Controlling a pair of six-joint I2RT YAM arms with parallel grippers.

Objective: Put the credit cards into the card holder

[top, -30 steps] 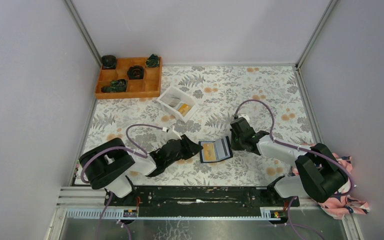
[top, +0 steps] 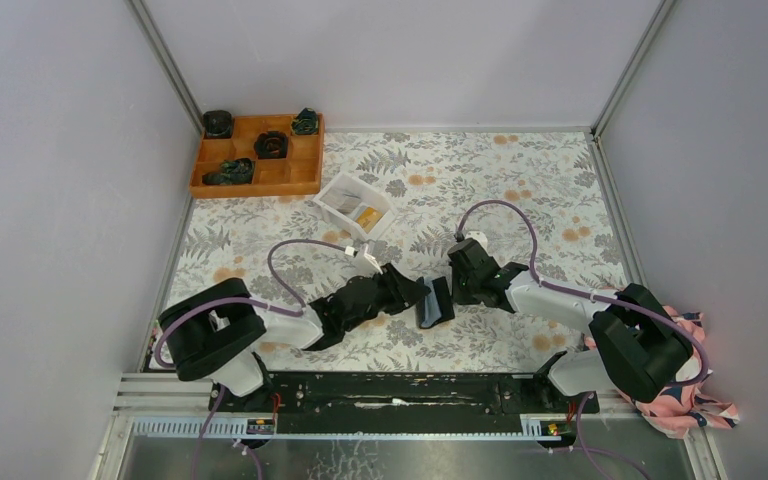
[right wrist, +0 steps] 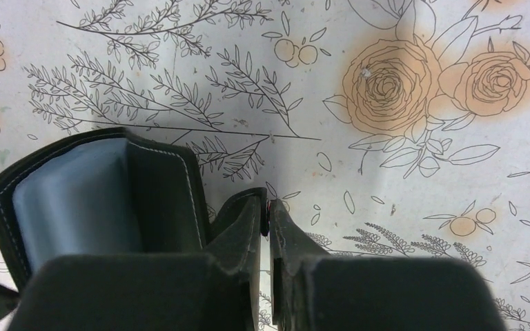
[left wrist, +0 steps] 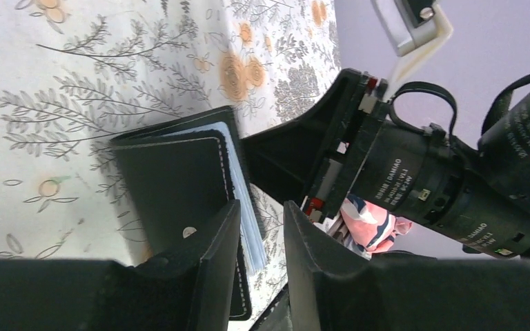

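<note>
The black card holder (top: pixel 442 300) stands partly folded between my two grippers, a light-blue strip showing between its covers. In the left wrist view its stitched black cover (left wrist: pixel 179 179) faces me, and my left gripper is open beside its edge, a gap between the fingers. In the right wrist view the holder (right wrist: pixel 162 193) curves open at the left with a grey-blue panel inside. My right gripper is closed at the holder's dark edge, which runs in at the fingertips. Whatever cards lie inside are hidden now.
A white bin (top: pixel 326 206) with a gold card (top: pixel 368 217) in it stands behind the left arm. Farther back is an orange compartment tray (top: pixel 280 178) with dark items. A pink cloth (top: pixel 675 405) lies by the right arm. The back right of the table is clear.
The holder lay spread with gold and grey panels showing; its sides have since folded together. My left gripper came right with its side, and my right gripper shifted slightly left.
</note>
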